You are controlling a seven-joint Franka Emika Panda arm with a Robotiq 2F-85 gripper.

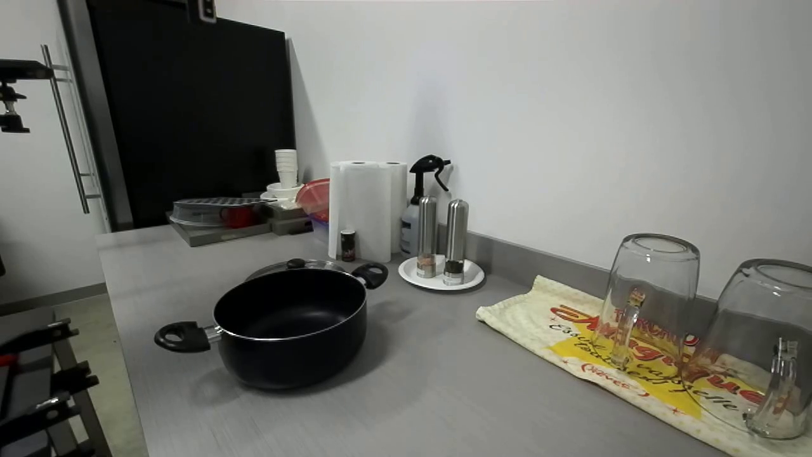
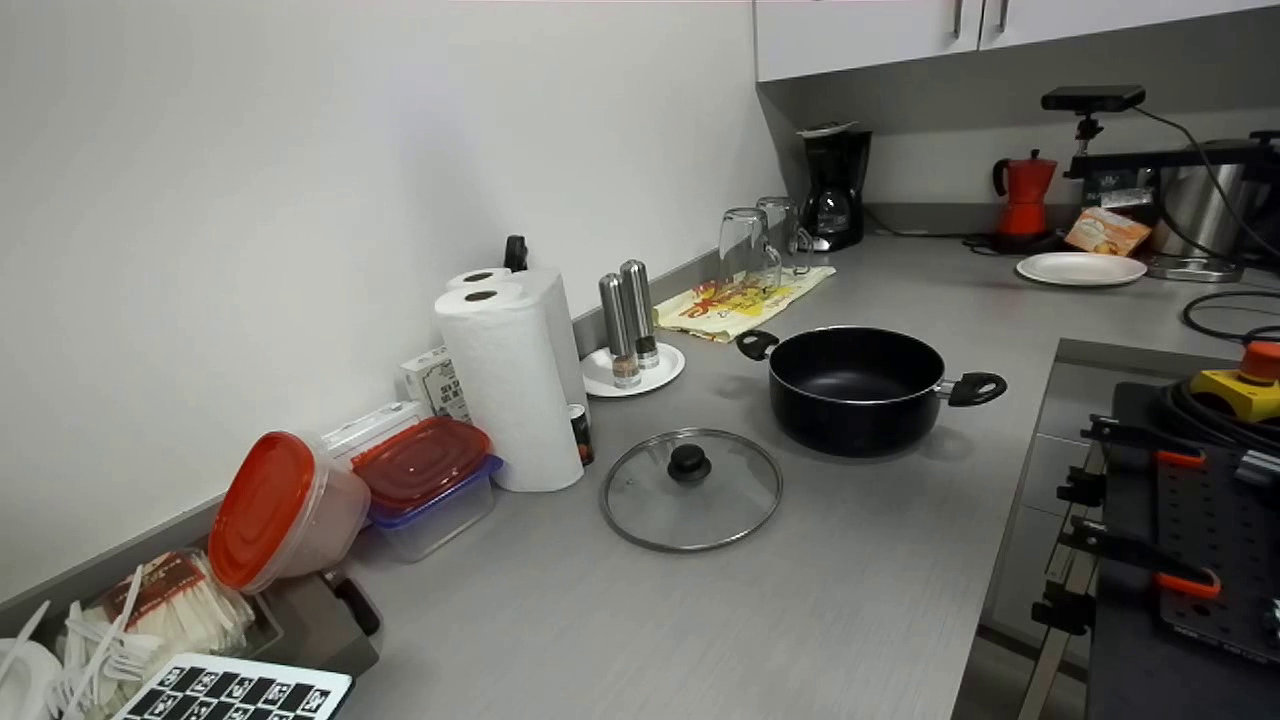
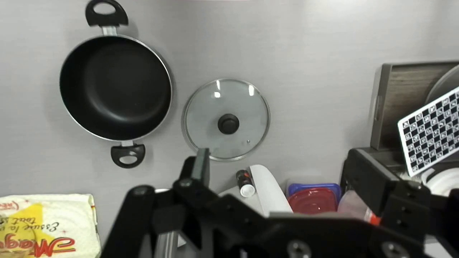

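Note:
A black two-handled pot (image 1: pixel 293 324) stands uncovered and empty on the grey counter. Its glass lid (image 2: pixel 692 510), with a black knob (image 3: pixel 228 124), lies flat beside it, knob up. Seen from above in the wrist view, the pot (image 3: pixel 115 86) is left of the lid. My gripper is open high over the counter, its fingers (image 3: pixel 201 167) wide apart and nothing held between them. In that view the lid lies just beyond the left finger, towards the top. Of the exterior views, only view 1 shows any of the gripper's fingers, a fingertip at the top edge.
Paper towel rolls (image 2: pixel 510 384), a small dark shaker (image 1: pixel 347 245) and two mills on a white plate (image 2: pixel 663 366) line the wall. Glass mugs (image 1: pixel 647 304) stand upside down on a cloth (image 1: pixel 525 320). Food containers (image 2: pixel 288 510) crowd one end of the counter. Counter in front of the lid is clear.

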